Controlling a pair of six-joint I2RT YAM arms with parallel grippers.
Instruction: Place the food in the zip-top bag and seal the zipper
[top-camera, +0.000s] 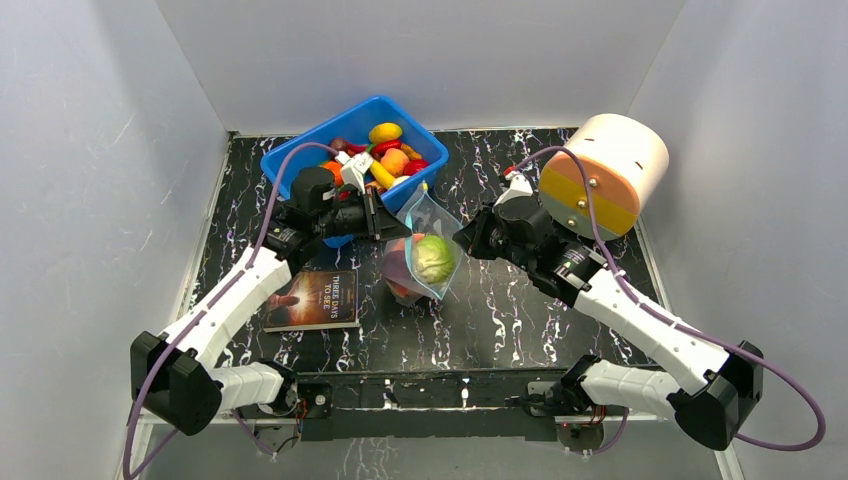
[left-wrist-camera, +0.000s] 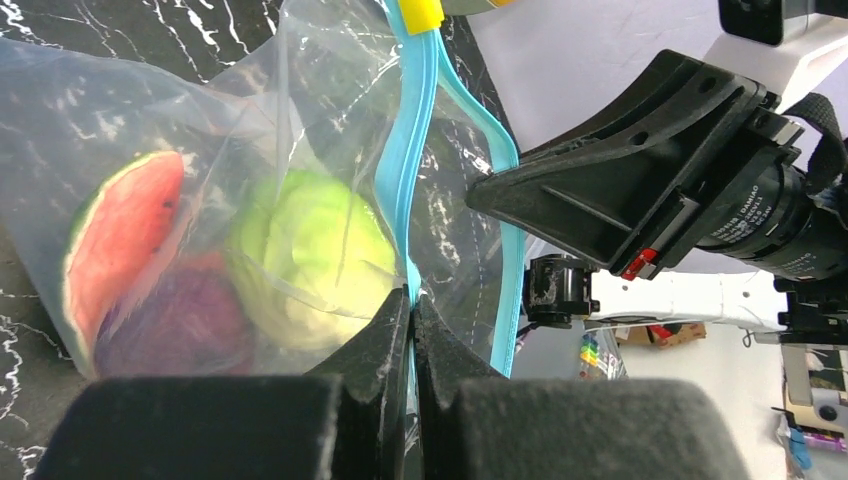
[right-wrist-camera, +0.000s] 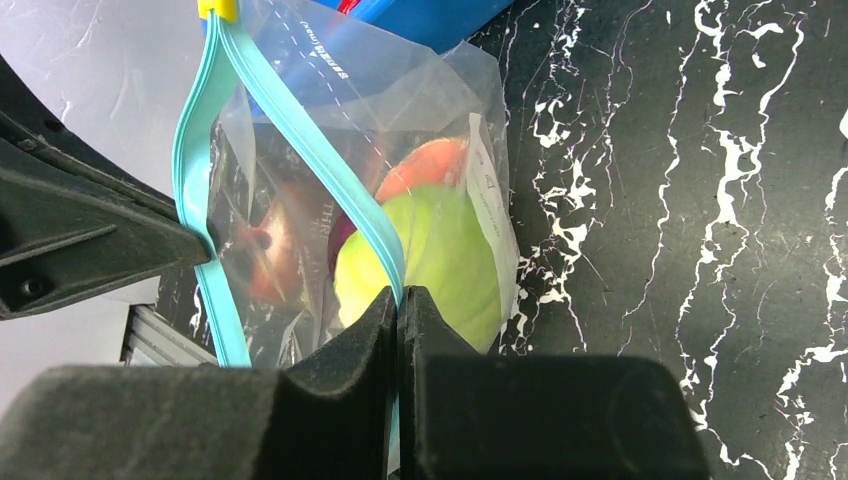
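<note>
Between my grippers a clear zip top bag (top-camera: 398, 262) hangs with its mouth parted. Its light-blue zipper strips (left-wrist-camera: 398, 170) stand apart and meet at a yellow slider (left-wrist-camera: 420, 15). My left gripper is shut on one strip of the rim. The opposite strip is pinched by my right gripper, also shut. Inside the bag are a green cabbage (left-wrist-camera: 310, 260), a watermelon slice (left-wrist-camera: 130, 220) and a purple item (left-wrist-camera: 180, 325). The book's orange-brown cover (right-wrist-camera: 278, 250) shows through the plastic in the right wrist view.
Behind the bag stands a blue basket (top-camera: 272, 165) of assorted toy fruit and vegetables, close to my left arm. A book (top-camera: 312, 300) lies at the left. A big cream-coloured cylinder (top-camera: 610, 165) occupies the back right. The tabletop (top-camera: 500, 320) in front is bare.
</note>
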